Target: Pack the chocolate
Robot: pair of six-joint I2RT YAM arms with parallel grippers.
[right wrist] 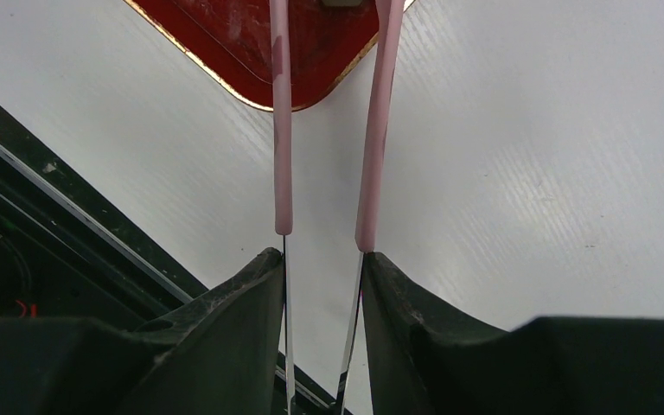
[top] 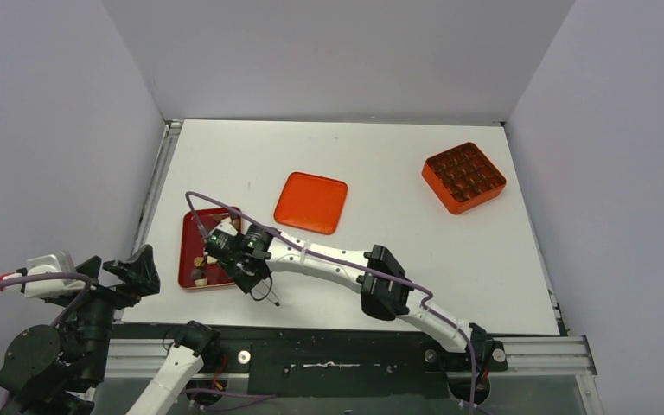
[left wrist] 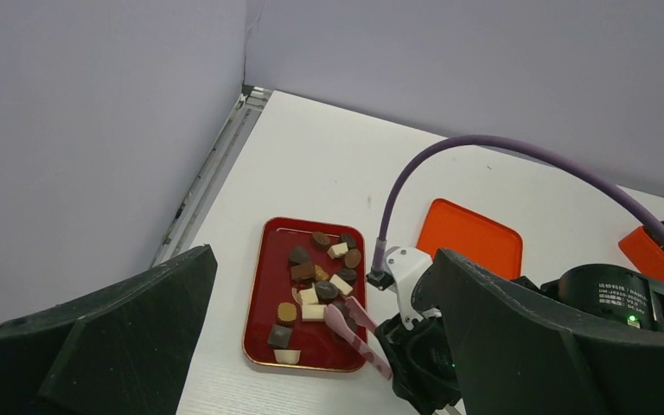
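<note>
A red tray (left wrist: 257,328) on the left of the table holds several chocolates of dark, brown and cream colour. My right gripper is over its right part, pink fingertips down among the chocolates. In the right wrist view its fingers run off the top edge, so what is between the tips is hidden or too small to tell. My left gripper (top: 130,270) hangs off the table's left front, open, with nothing between its fingers in the left wrist view.
An orange square plate (top: 310,202) lies at the middle back. An orange box (top: 441,194) with compartments stands at the back right. The table's middle front is partly under my right arm.
</note>
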